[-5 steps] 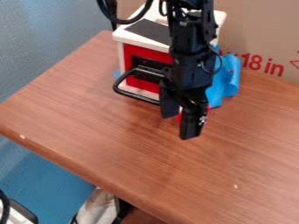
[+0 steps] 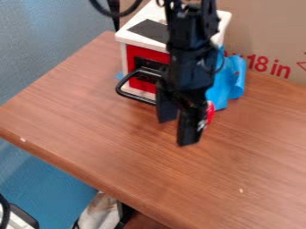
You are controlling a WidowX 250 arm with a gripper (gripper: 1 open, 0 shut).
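My black gripper [image 2: 178, 121] hangs in the middle of the view, pointing down in front of a red-and-white appliance-like box [image 2: 141, 59] with a black bar handle [image 2: 136, 94]. Part of a red object [image 2: 209, 114] shows just behind the fingers on the right, mostly hidden by them. I cannot tell whether the fingers hold it or stand apart from it. A blue plastic object [image 2: 230, 80] lies at the right of the box, partly behind the arm.
The wooden table [image 2: 131, 165] is clear in front and at right. Its left edge drops to a blue floor. A cardboard panel [image 2: 271, 36] with red print stands at the back.
The gripper has shifted slightly over the last second, with small changes in how much of the red object shows behind it. The box and blue object look unmoved.
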